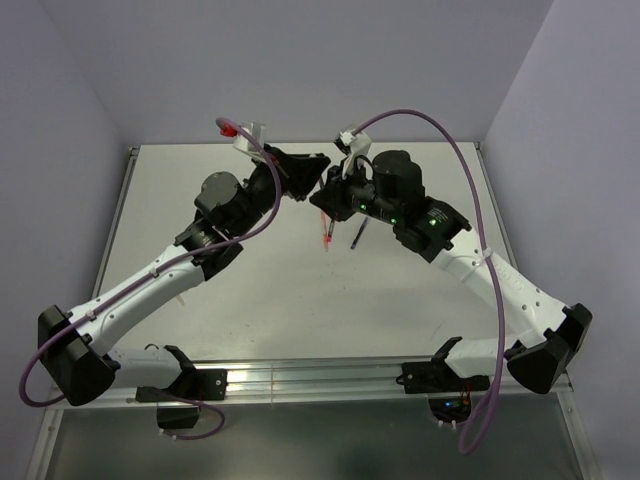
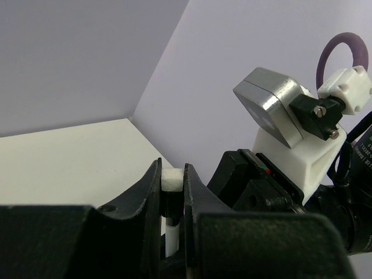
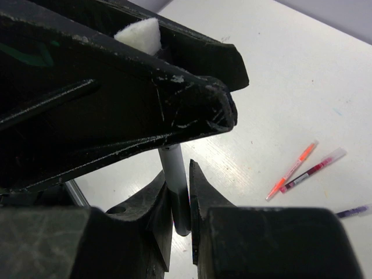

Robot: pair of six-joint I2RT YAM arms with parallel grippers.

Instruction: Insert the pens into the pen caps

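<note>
Both grippers meet in the air above the middle of the table. My left gripper [image 1: 310, 170] is shut on a white-tipped piece [image 2: 172, 179], seen between its fingers in the left wrist view. My right gripper [image 1: 325, 200] is shut on a grey pen barrel [image 3: 177, 180], which runs up into the left gripper's black fingers in the right wrist view. Where pen and cap join is hidden. Below on the table lie an orange pen [image 3: 290, 171], a red pen [image 3: 313, 171] and a dark purple pen [image 3: 351, 211].
The white table [image 1: 420, 300] is mostly bare around the pens, with walls behind and at both sides. Both arms span the front half above it.
</note>
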